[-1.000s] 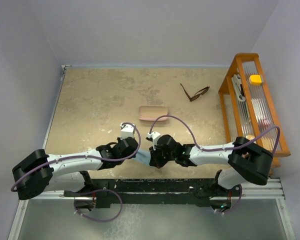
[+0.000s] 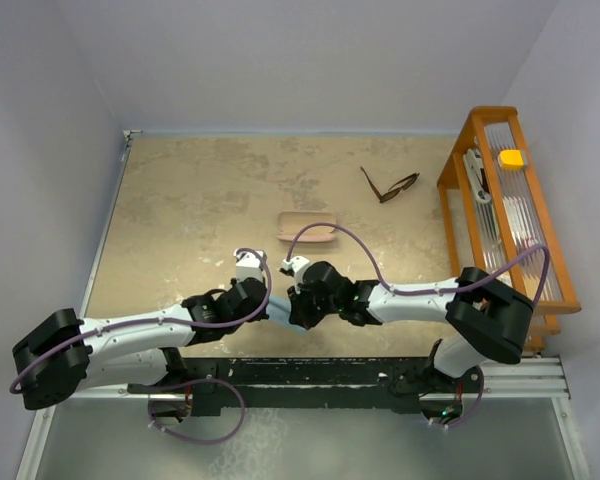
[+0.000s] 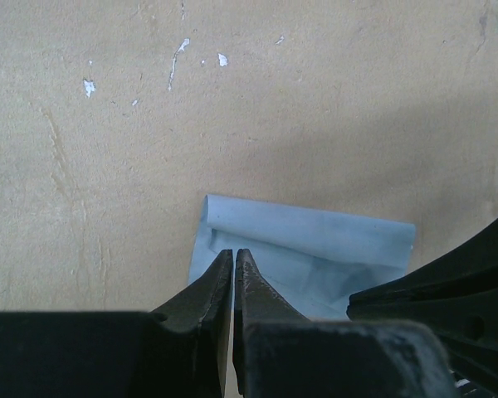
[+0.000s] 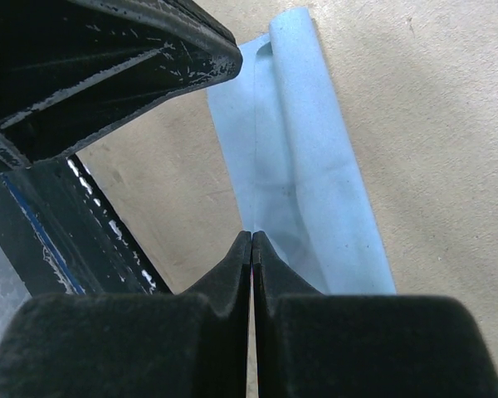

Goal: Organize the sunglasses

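Note:
A folded light blue cloth lies on the table between my two arms. Both my left gripper and my right gripper are shut, their tips over the cloth; nothing clearly shows between their fingers. In the top view, dark sunglasses lie open at the back right, apart from both grippers, and a pink open case sits in the middle of the table, behind the arms.
A wooden rack with wire shelves, a yellow item and other small things stands along the right side. Walls border the back and sides. The back left of the table is clear.
Both arms have shifted slightly toward the left in the top view. The sunglasses and pink case are unmoved.

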